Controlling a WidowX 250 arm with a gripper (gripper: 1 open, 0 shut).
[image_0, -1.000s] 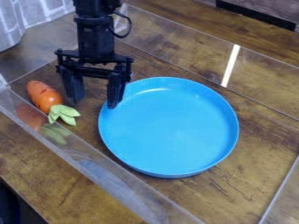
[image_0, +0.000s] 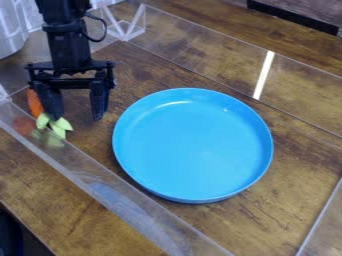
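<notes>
My black gripper (image_0: 71, 98) hangs at the left, its fingers pointing down and apart, over a toy carrot (image_0: 38, 102) with pale green leaves (image_0: 54, 128), which it partly hides. The carrot lies by the clear left wall. A large blue plate (image_0: 193, 143) lies to the right of the gripper on the wooden surface.
A clear barrier (image_0: 120, 200) runs diagonally along the front left. Bare wood (image_0: 201, 50) fills the back and right. Something white and crumpled stands at the top left.
The gripper has moved left, away from the plate's edge to over the carrot, which it now partly covers.
</notes>
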